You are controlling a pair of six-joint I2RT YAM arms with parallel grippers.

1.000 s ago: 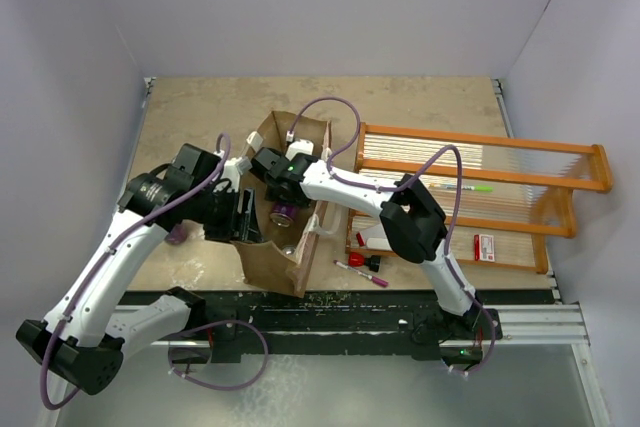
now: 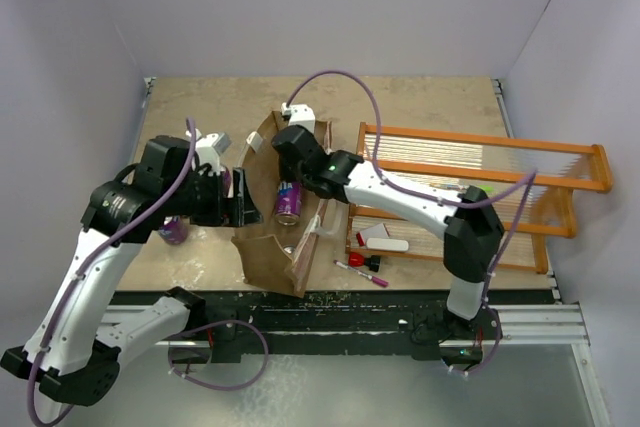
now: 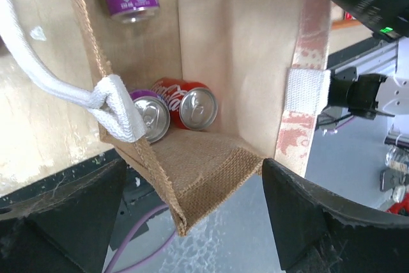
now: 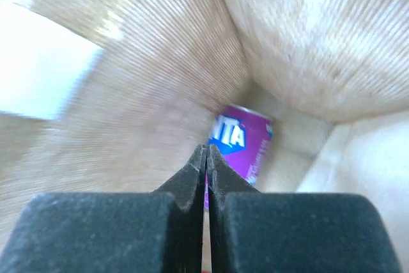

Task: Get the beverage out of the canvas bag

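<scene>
The brown canvas bag (image 2: pixel 268 259) lies open between both arms. A purple can (image 2: pixel 288 202) is inside it. The left wrist view also shows a red Coke can (image 3: pixel 190 103) and a second purple can (image 3: pixel 151 116) low in the bag. My left gripper (image 2: pixel 242 211) is at the bag's left side, its fingers apart either side of the bag's lower edge in the wrist view, holding nothing. My right gripper is shut over the bag's inside, with a purple can (image 4: pixel 243 139) beyond its tips.
A purple can (image 2: pixel 172 232) stands outside the bag on the left. A wooden rack (image 2: pixel 480 134) fills the table's right. Markers (image 2: pixel 371 280) lie near the front edge. The back of the table is clear.
My left gripper has risen and shifted a little toward the back, at the bag's left side. My right arm has risen and moved, showing more of the purple can in the bag.
</scene>
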